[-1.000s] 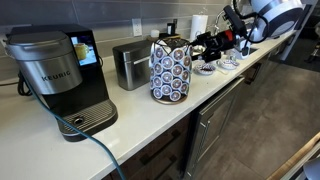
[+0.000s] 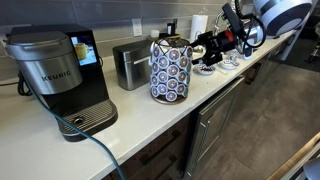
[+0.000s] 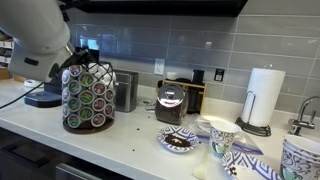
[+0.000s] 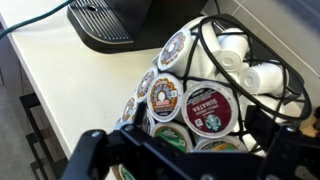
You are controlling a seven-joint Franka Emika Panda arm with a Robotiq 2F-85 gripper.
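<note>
A round wire rack of coffee pods [image 2: 170,72] stands on the counter, filled with pods in columns. My gripper is open at the rack's upper part, its black fingers [image 4: 98,145] apart at the bottom of the wrist view. Pods show between and beyond them, among them a dark red Sumatra pod [image 4: 209,108] and a red-and-white pod [image 4: 167,95]. No pod is visibly held. White pod backs [image 4: 263,77] sit inside the black wire hoops. In exterior view 2 the arm [image 3: 42,42] covers the rack's upper left.
A Keurig coffee maker [image 2: 65,80] stands left of the rack, with bare counter [image 2: 135,112] between. A steel container [image 2: 131,65] is behind. Plates [image 3: 179,139], patterned cups [image 3: 222,136] and a paper towel roll [image 3: 263,97] lie farther along. A cable [image 2: 85,135] crosses the counter's front.
The arm has shifted slightly beside the rack. The rack's pods and top look somewhat different now; whether it has turned is hard to tell. The coffee maker and steel container have stayed put.
</note>
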